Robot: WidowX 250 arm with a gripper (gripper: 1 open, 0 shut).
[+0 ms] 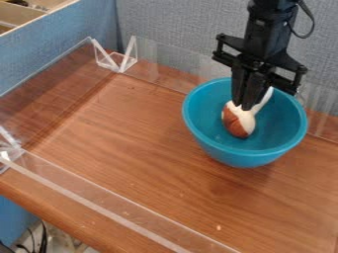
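Note:
A turquoise bowl [211, 138] stands on the wooden table at the right of centre. Inside it lies a white and reddish-brown object [238, 123], long and pale toward its upper right end. My black gripper [247, 99] reaches down into the bowl from above, its fingertips at the upper part of that object. Whether the fingers are closed on it is hidden by the overlap.
Clear plastic walls with white corner brackets [117, 61] edge the wooden table [119, 148]. The left and front of the table are bare. An open box [27, 25] is at the top left, beyond the edge.

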